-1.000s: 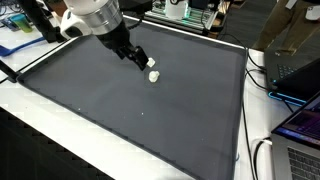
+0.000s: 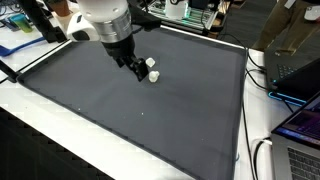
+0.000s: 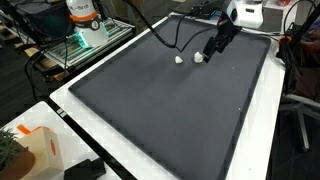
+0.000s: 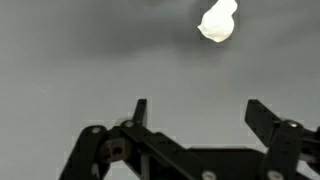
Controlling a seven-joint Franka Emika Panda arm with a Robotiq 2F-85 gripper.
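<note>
Two small white objects lie near each other on the dark grey table. The nearer white object [image 2: 154,76] is just right of my gripper [image 2: 141,73] in exterior view 1, and the other white object [image 2: 150,62] is a little behind it. Exterior view 2 has both: one white piece [image 3: 179,59] apart to the left, the other [image 3: 198,57] close beside the gripper [image 3: 207,53]. From the wrist, a single white piece [image 4: 217,20] appears near the top edge, ahead of the open gripper. Only bare table shows between its fingers.
The grey table [image 2: 180,120] is largely clear around the pieces. A black cable [image 3: 165,38] runs across the far part of the table. A laptop [image 2: 300,125] stands beyond the table's right edge in exterior view 1.
The white objects have stayed put.
</note>
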